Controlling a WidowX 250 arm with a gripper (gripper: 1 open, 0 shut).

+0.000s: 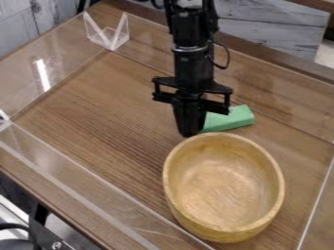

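My black gripper [189, 123] hangs low over the table's middle, just above and behind a large pale yellow bowl [222, 205]. A green block [231, 118] lies to the right of the gripper's tip, partly behind the arm. The fingertips are dark and small; nothing shows between them, and the gripper looks shut.
A clear plastic bracket-like object [107, 29] stands at the back left. The wooden table [92, 107] is clear on the left and at the back right. A pale wall runs along the back.
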